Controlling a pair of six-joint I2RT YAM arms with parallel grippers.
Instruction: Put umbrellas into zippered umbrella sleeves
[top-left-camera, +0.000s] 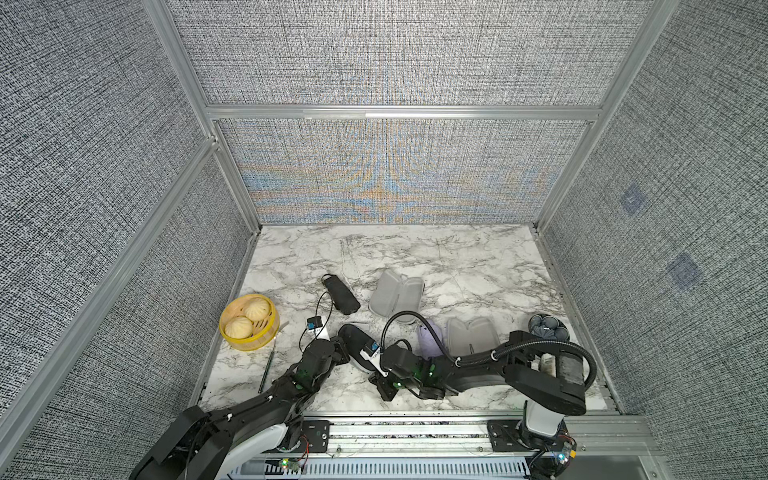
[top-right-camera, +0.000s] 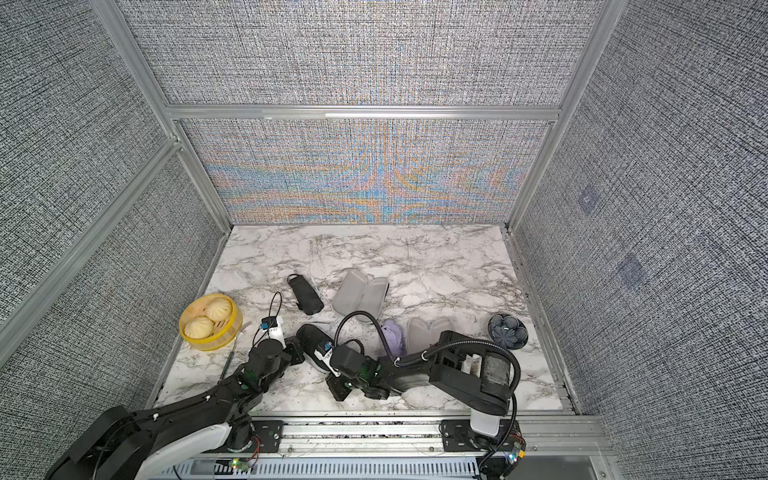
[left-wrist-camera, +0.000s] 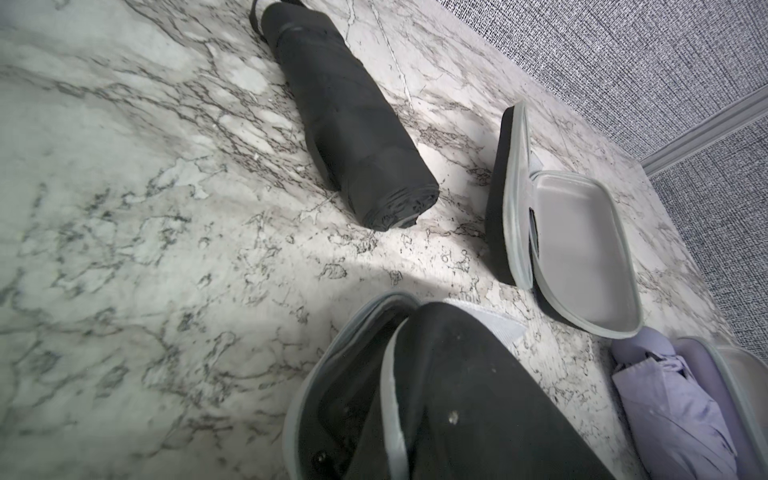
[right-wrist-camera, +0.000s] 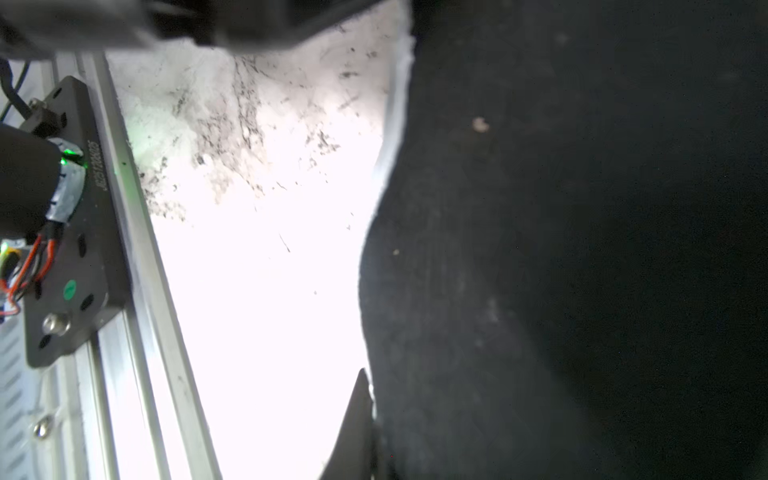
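A black zippered sleeve (left-wrist-camera: 488, 400) with pale edging lies slanted at the table's front middle between my grippers, both shut. My left gripper (top-left-camera: 341, 347) is at its upper left end, my right gripper (top-left-camera: 376, 369) at its lower end; close up, the right fingers are at the pale edge, and what they pinch cannot be made out. A rolled black umbrella (left-wrist-camera: 352, 120) lies behind. An open grey sleeve (left-wrist-camera: 584, 248) lies to its right, a lilac umbrella (left-wrist-camera: 672, 416) farther front, beside another open grey case (top-left-camera: 472, 336).
A bamboo steamer (top-left-camera: 249, 336) with buns is at the left, near a thin dark rod. A dark round flower-shaped holder (top-right-camera: 508, 332) sits at the right, partly behind the right arm in one view. The back of the table (top-left-camera: 448, 248) is otherwise clear.
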